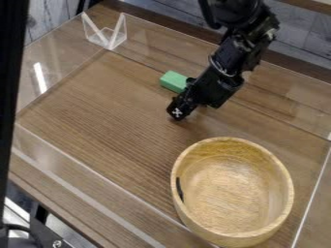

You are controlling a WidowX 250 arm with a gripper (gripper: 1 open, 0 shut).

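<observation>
The black gripper (183, 105) is low over the middle of the wooden table, at the end of the dark arm (235, 53) that comes from the back. A green block (173, 80) lies just behind it, to the upper left. The fingertips are dark and small; I cannot tell what, if anything, is between them.
A large tan bowl (230, 194) takes up the front right. A clear plastic holder (105, 31) stands at the back left. The left and middle of the table (97, 121) are otherwise bare.
</observation>
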